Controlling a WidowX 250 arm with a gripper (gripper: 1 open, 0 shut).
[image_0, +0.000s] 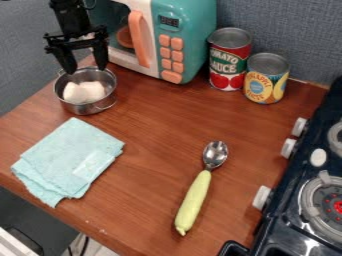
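Observation:
My black gripper (74, 62) hangs at the upper left, just above a steel pot (107, 95) that holds a white round object (83, 93). Its fingers point down over the pot's back; whether anything is between them is hard to tell, though the white object rests in the pot below them. A folded light-blue cloth (67, 164) lies in front of the pot. A corn-like pale yellow object (194, 200) lies at the centre front, with a metal spoon (215, 154) at its upper end.
A teal toy microwave (174, 40) stands at the back, beside two cans (229, 60) (265, 78). A black stove (307, 200) fills the right side. The middle of the wooden table (147, 130) is mostly clear.

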